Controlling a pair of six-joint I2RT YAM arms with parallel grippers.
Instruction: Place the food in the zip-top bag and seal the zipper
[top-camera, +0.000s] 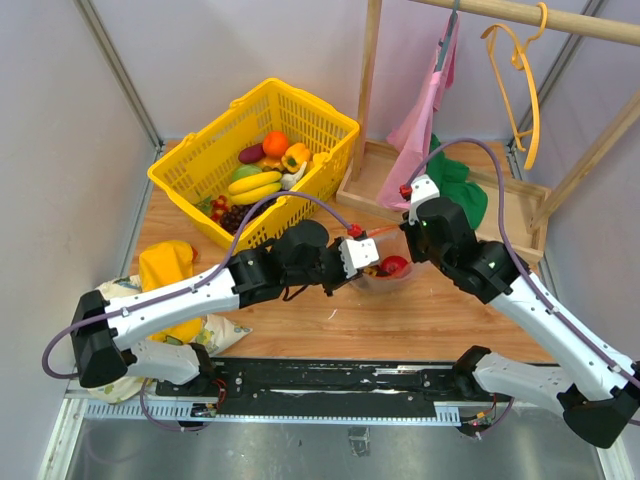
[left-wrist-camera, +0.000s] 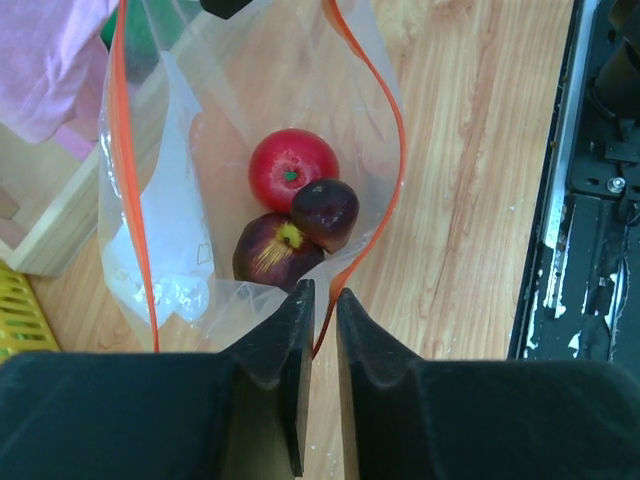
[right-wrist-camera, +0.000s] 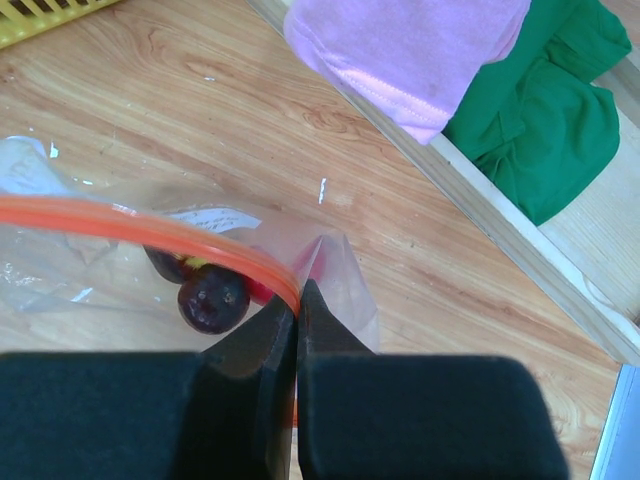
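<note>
The clear zip bag (left-wrist-camera: 165, 250) with orange zipper strips stands open, holding a red tomato (left-wrist-camera: 280, 170) and dark round fruits (left-wrist-camera: 268, 258). In the left wrist view my left gripper has its fingertips at one orange strip, part open; whether they grip it is unclear. In the right wrist view my right gripper is shut on the orange zipper strip (right-wrist-camera: 120, 220). From above, both grippers are over the bag at the middle of the table.
A yellow basket (top-camera: 180, 180) of produce stands back left. A wooden rack tray (top-camera: 510, 230) with green and pink cloths is back right. Yellow cloth (top-camera: 165, 270) lies at left. The front table is clear.
</note>
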